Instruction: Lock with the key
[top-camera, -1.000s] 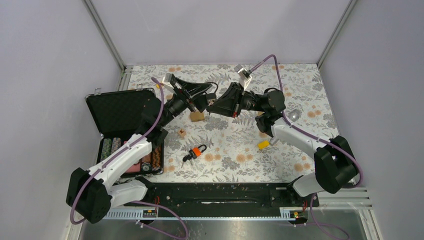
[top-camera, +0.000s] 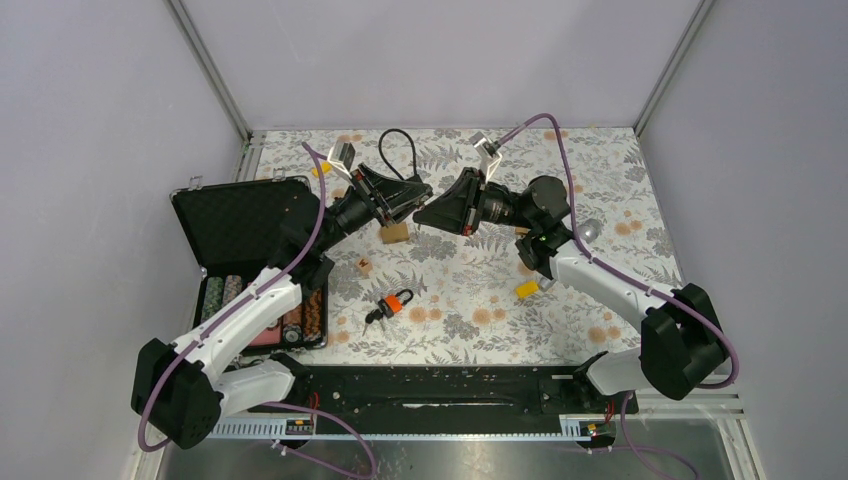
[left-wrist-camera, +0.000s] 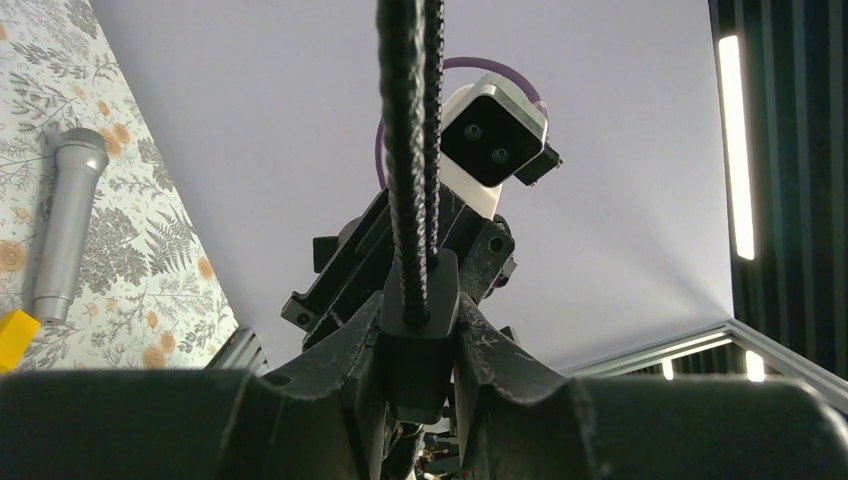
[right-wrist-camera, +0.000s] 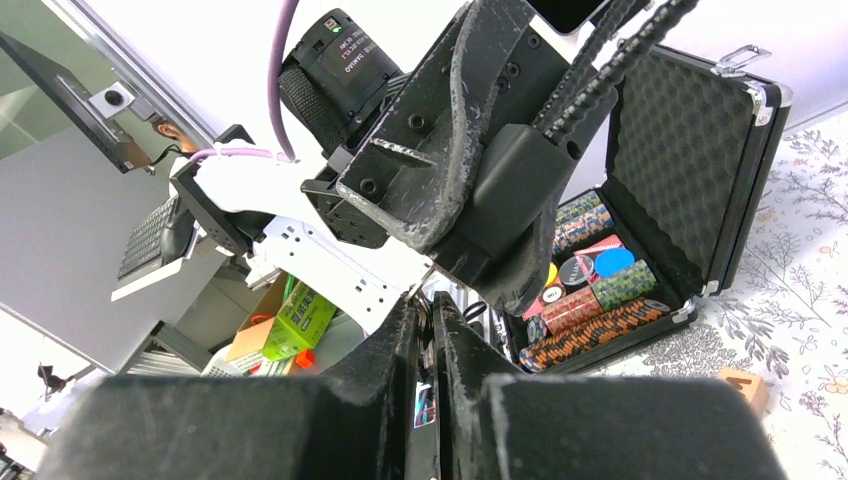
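A black lock with a long braided cable loop (left-wrist-camera: 410, 140) is held up above the table. My left gripper is shut on the lock's black body (right-wrist-camera: 505, 195). My right gripper is shut on a small metal key (right-wrist-camera: 425, 278), whose shaft meets the lower end of the lock body; how deep it sits is hard to tell. The two grippers face each other at the middle of the top view. An orange-black padlock with keys (top-camera: 389, 306) lies on the table below them.
An open case of chip rolls (top-camera: 240, 240) stands at the left. A wooden block (top-camera: 394, 232), a yellow block (top-camera: 526, 289) and a silver cylinder (left-wrist-camera: 70, 220) lie on the floral table. The front middle has free room around the padlock.
My left wrist has turned slightly, and the cable loop stands higher and further left. My right arm has shifted slightly right and toward the front.
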